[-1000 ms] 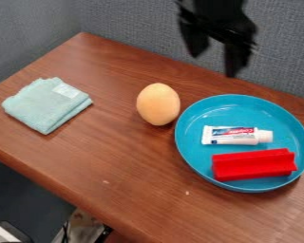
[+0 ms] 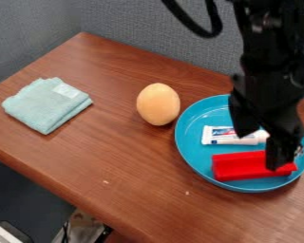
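My black gripper [image 2: 260, 142] has its fingers open over the right part of a blue plate [image 2: 193, 131], above a toothpaste tube [image 2: 222, 135] and a red object [image 2: 243, 167] lying on it. The right finger reaches down near the red object's right end; whether it touches cannot be told. The gripper hides the right end of the tube.
An orange egg-shaped object [image 2: 159, 103] sits left of the plate. A folded pale cloth [image 2: 45, 104] lies at the left of the wooden table [image 2: 117, 171]. The table's middle front is clear. A grey partition stands behind.
My gripper has come down from above the back of the plate to low over the tube and red object. The objects look unmoved.
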